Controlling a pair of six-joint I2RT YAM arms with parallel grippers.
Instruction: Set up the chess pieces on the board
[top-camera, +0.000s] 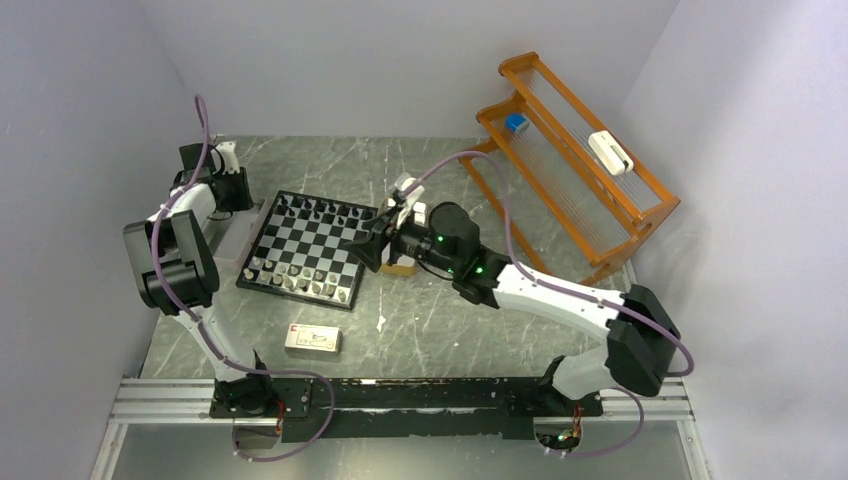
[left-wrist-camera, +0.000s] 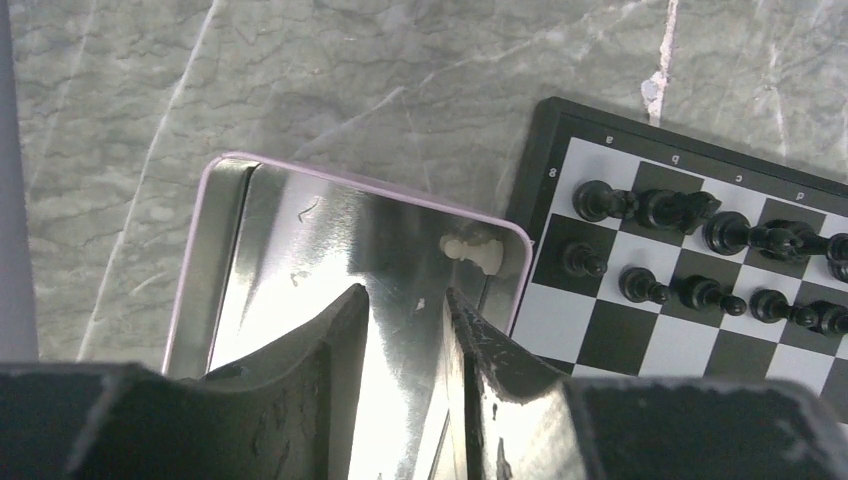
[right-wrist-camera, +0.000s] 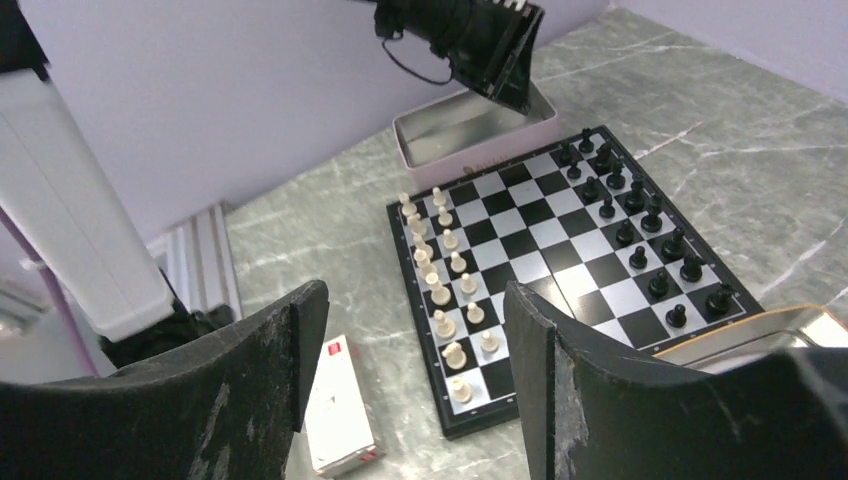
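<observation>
The chessboard (top-camera: 305, 250) carries rows of black pieces (right-wrist-camera: 635, 200) along one side and white pieces (right-wrist-camera: 441, 322) along the opposite side. My left gripper hangs open over the pink-rimmed tray (left-wrist-camera: 370, 186) at the board's left; a pale piece (left-wrist-camera: 480, 252) lies on its side in that tray's corner, near the board. My right gripper is open, with nothing visible between its fingers, above and beside the board's right end, over a second, partly hidden tray (right-wrist-camera: 760, 328).
A white box (top-camera: 312, 338) lies on the marble table in front of the board. A wooden rack (top-camera: 570, 150) stands at the back right. Bare table spans the front right and the area behind the board.
</observation>
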